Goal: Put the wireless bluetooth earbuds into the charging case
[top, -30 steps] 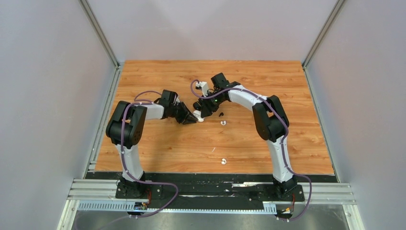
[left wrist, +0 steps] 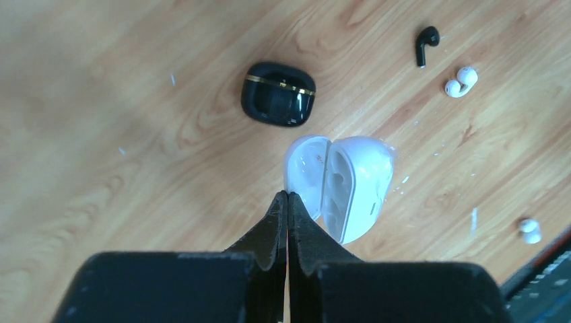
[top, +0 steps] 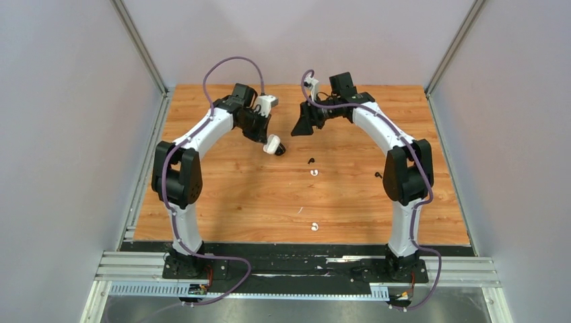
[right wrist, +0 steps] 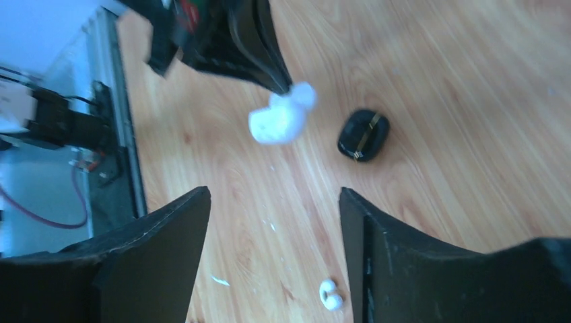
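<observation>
My left gripper is shut at the edge of the white charging case's raised lid; the open case (left wrist: pixel 363 185) hangs from its tips, slots showing. A closed black case (left wrist: pixel 277 94) lies just right and in front of it on the wood. A black earbud (left wrist: pixel 425 44) and white earbuds (left wrist: pixel 461 81) lie to the right in the left wrist view, with another white pair (left wrist: pixel 530 231) farther down. My right gripper is open, nothing between its fingers, right of and above the cases.
The wooden table (top: pixel 256 208) is mostly clear. Small black pieces (top: pixel 378 174) lie on its right part, and a thin white scrap (top: pixel 300 210) near the middle. Walls border both sides.
Both arms have moved up and toward the back, the right one also rightward away from the white case. The white case has moved slightly left and back with my left gripper.
</observation>
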